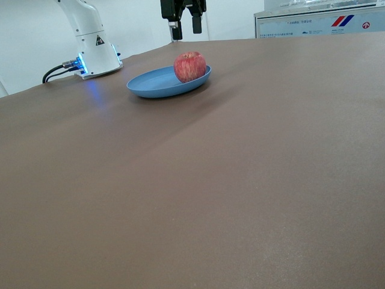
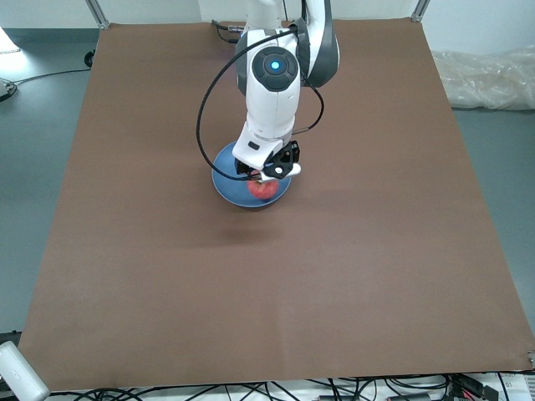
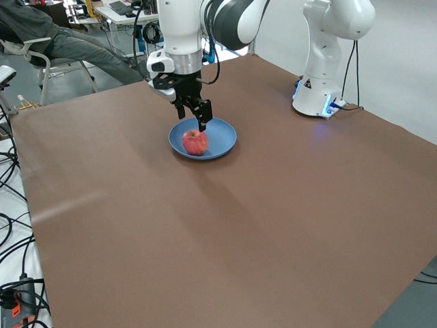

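A red apple (image 1: 189, 67) rests on a round blue plate (image 1: 150, 85) on the brown table (image 2: 276, 284); the right view shows the apple (image 3: 194, 143) on the plate (image 3: 222, 137) too. My black gripper (image 1: 186, 27) hangs above the apple with its two fingers apart and nothing between them. In the left view the arm's head partly covers the apple (image 2: 263, 190).
The rest of the table is bare. My arm's white base (image 3: 314, 96) stands at the table's edge. Cables (image 3: 13, 232) run along another edge, and a seated person (image 3: 82, 51) is beyond the table.
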